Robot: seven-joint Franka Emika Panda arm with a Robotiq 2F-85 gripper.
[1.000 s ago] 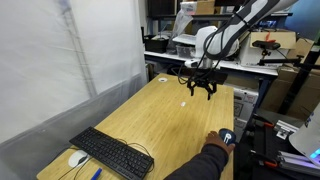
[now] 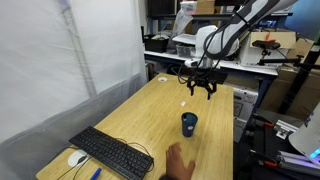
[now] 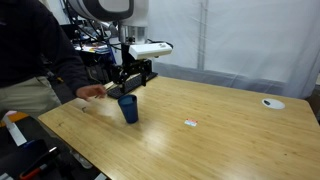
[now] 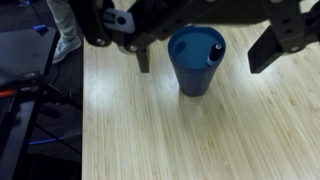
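A dark blue cup (image 2: 189, 126) stands upright on the wooden table, free of any hand. My gripper (image 2: 196, 87) hangs open above the table with nothing between its fingers. In exterior view 2 the cup (image 3: 128, 108) appears just below my gripper (image 3: 132, 77). From the wrist, the cup (image 4: 196, 77) shows beyond the open fingers, roughly central but nearer the top edge. Something small and dark with a pale end (image 4: 216, 53) shows inside it; what it is I cannot tell.
A person's hand (image 3: 93, 92) is close beside the cup. The keyboard (image 2: 112, 151) lies along the table's left side, with a blue pen (image 2: 95, 174) near it. A small white piece (image 3: 190, 123) and a white disc (image 3: 273, 104) lie on otherwise clear table.
The person's hand has brought the cup leftward from the table's right side, let go of it and drawn back. My arm shows no movement.
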